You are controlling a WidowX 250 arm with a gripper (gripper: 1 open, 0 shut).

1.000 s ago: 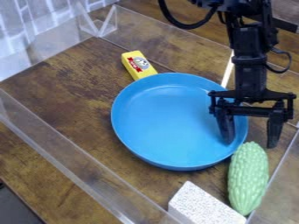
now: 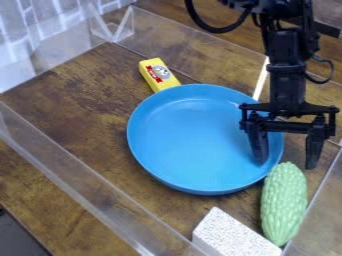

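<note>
A black robot gripper (image 2: 286, 150) hangs at the right over the rim of a blue plate (image 2: 187, 140), its two fingers apart and open, one over the plate's right edge, the other to the right of it. I cannot make out anything held between them. A green, bumpy vegetable-like object (image 2: 282, 205) lies just below the gripper, beside the plate.
A yellow box (image 2: 158, 74) lies behind the plate at the upper left. A white speckled block (image 2: 234, 234) sits at the front. Clear walls border the wooden surface (image 2: 80, 120), which is free at the left.
</note>
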